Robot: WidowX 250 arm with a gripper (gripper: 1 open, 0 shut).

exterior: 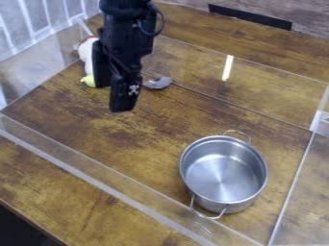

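My black gripper [115, 85] hangs in the upper left over the wooden table, its fingers pointing down and apart, open with nothing visible between them. Behind it, partly hidden, are a white object [88, 50] and a utensil with a pale yellow-green handle [90, 81] and a small grey head [160, 83]. A steel pot [222, 173] with two handles sits at the lower right, well apart from the gripper.
Clear panels border the wooden work area [90, 144] at the left, front and right. The middle of the table and its back right are clear.
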